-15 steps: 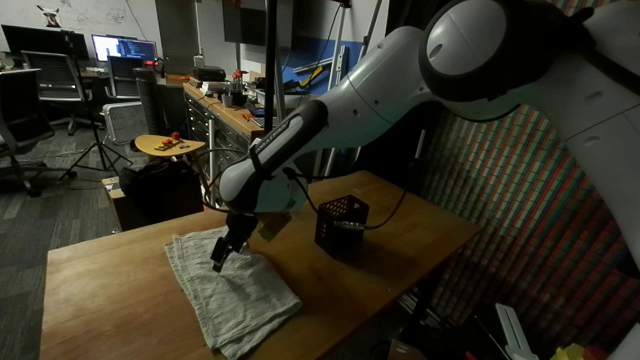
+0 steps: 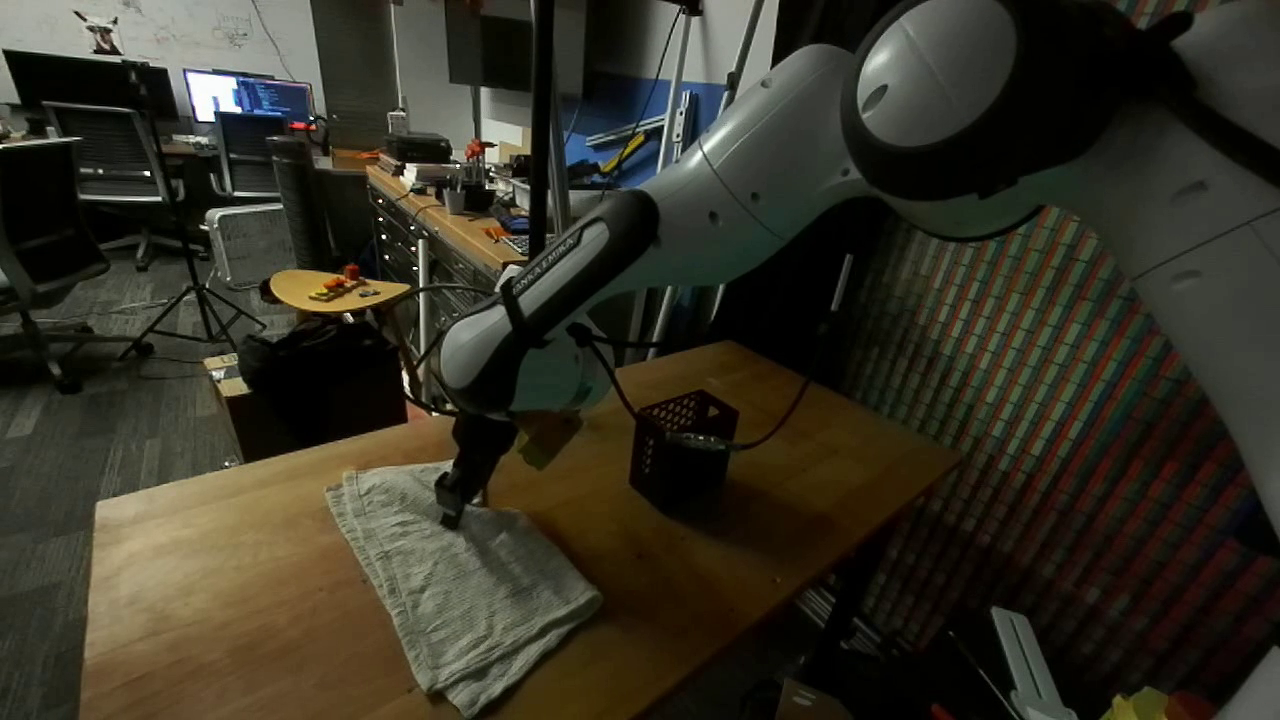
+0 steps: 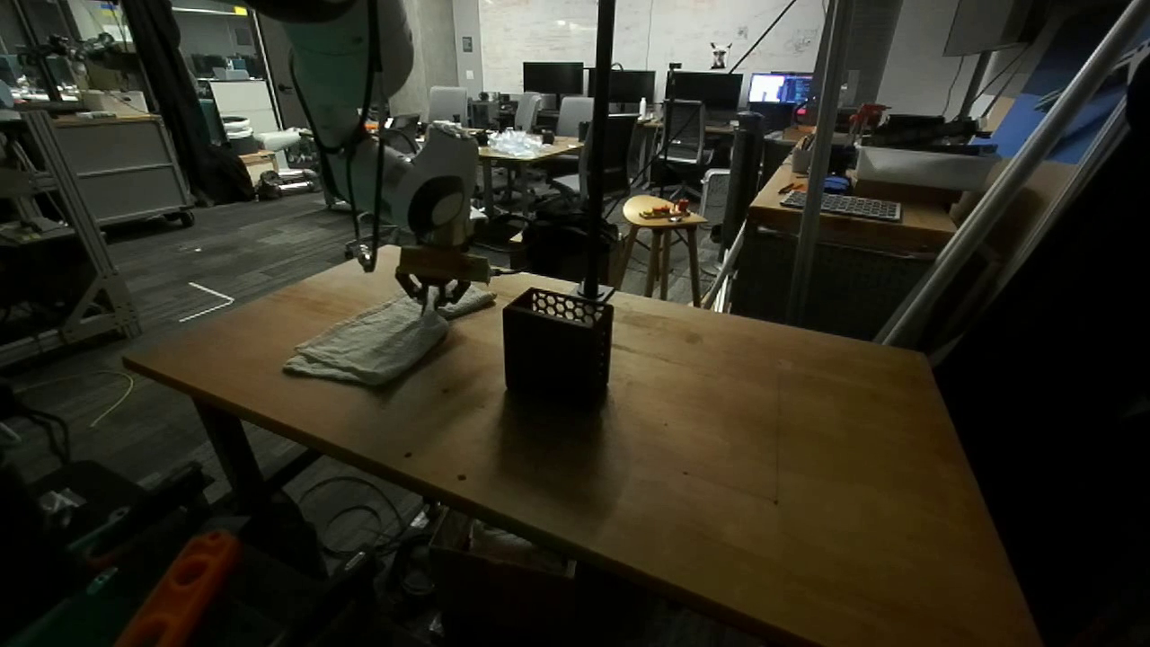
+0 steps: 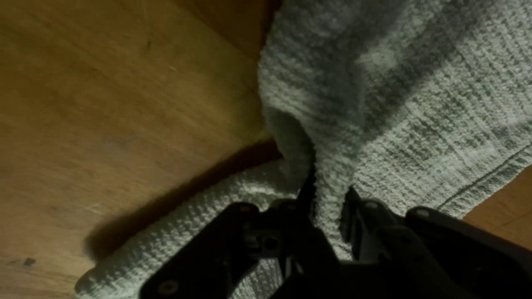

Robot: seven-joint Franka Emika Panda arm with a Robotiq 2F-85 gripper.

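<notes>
A light grey-green towel (image 2: 480, 588) lies folded on the wooden table, and my gripper (image 2: 451, 516) comes down on its far part. In the wrist view the gripper is shut on a raised fold of the towel (image 4: 329, 134), which stands up between the dark fingers. The rest of the cloth spreads out on both sides, flat on the wood. From the other side, the towel (image 3: 372, 340) shows a peak of cloth drawn up at the gripper (image 3: 431, 305).
A black basket with perforated sides (image 3: 555, 340) stands on the table beside the towel. Bare tabletop (image 3: 733, 431) stretches beyond the basket. A cable passes in front of the basket in the first exterior view.
The gripper's fingers have closed together on the towel, raising a fold between them. The arm has shifted slightly, and the towel's edge has pulled in a little.
</notes>
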